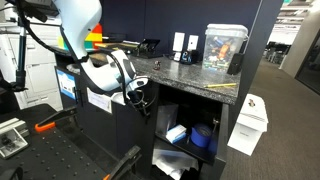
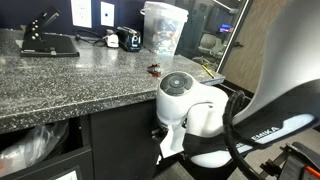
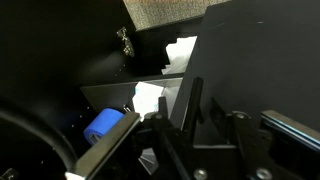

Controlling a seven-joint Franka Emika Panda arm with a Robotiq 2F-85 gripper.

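Low in front of the dark cabinet, my gripper (image 1: 142, 104) points down beside the dark front panel (image 1: 98, 125), close to the open compartment (image 1: 187, 102). In the wrist view, the gripper has its fingers apart, so it is open. A dark upright edge shows between them; whether they touch it cannot be told. Right of that edge lies a broad black panel (image 3: 260, 55). To its left, the compartment's inside shows a blue round item (image 3: 102, 125) and white papers (image 3: 147, 98). In exterior view 2, the arm hides the fingertips.
A speckled countertop (image 1: 180, 76) overhangs the cabinet, close to the arm. On it stand a clear tub (image 1: 223, 48) and a yellow stick (image 1: 221, 86). A blue-white item (image 1: 176, 133) and a blue round one (image 1: 202, 134) sit inside the compartment. A white box stands right of it.
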